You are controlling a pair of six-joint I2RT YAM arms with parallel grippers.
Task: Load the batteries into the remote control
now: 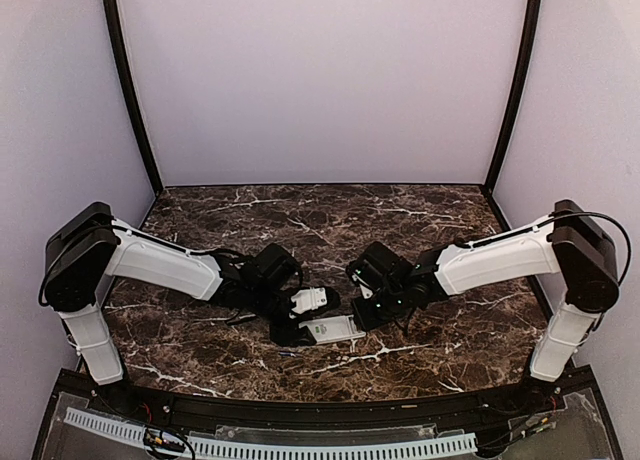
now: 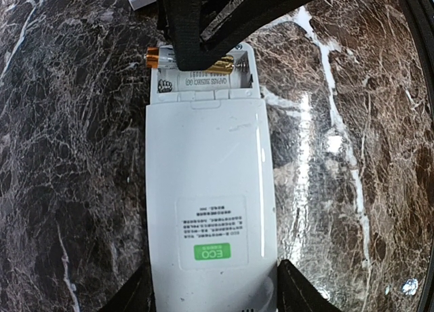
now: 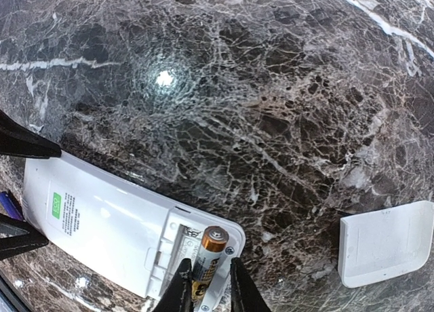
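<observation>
The white remote (image 2: 210,169) lies back up, its battery bay (image 2: 203,85) uncovered at one end. My left gripper is shut on the sides of its other end. A copper-and-gold battery (image 3: 206,261) sits tipped over the bay, its copper end raised and sticking out past the bay's side wall. In the left wrist view its gold end reaches the spring (image 2: 241,64). My right gripper stands slightly open around the battery, which leans toward one finger, with a gap to the other. One finger hides the battery's middle in the left wrist view.
The white battery cover (image 3: 386,245) rests on the marble table beyond the bay end. A small blue object (image 3: 9,205) lies beside the held end of the remote, partly hidden by the left gripper's fingers. Wide bare table (image 1: 330,225) stretches behind both arms.
</observation>
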